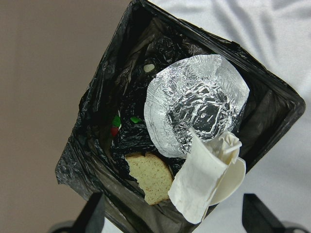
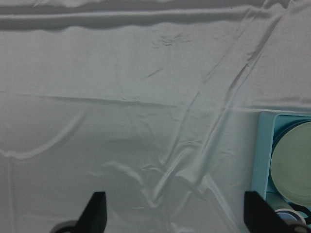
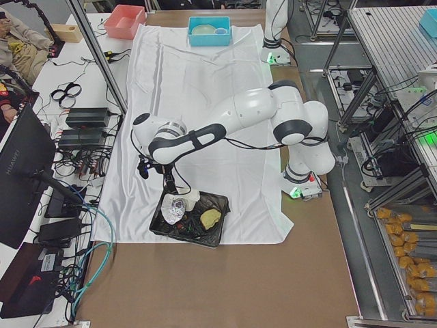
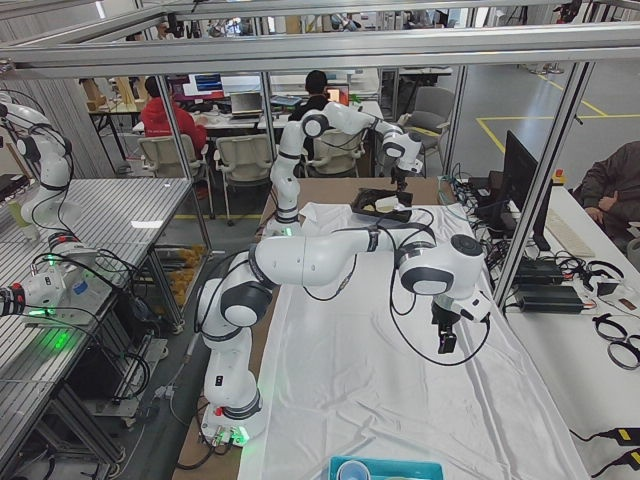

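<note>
A black bag-lined tray (image 3: pixel 218 232) holds crumpled foil (image 1: pixel 194 97), a bread slice (image 1: pixel 148 179), small green and red scraps, and white paper with a cup (image 1: pixel 199 179). My left gripper is above the tray, its fingers apart, nothing clearly between them. My right gripper hangs over the white cloth (image 2: pixel 146 68), fingers apart and empty. A blue container (image 2: pixel 262 155) with a pale plate and a cup sits at the right edge of the right wrist view.
A pink bin (image 3: pixel 124 22) stands on the side table with cables, monitor (image 3: pixel 24 174) and boxes. A metal post runs along that side. Much of the cloth is clear.
</note>
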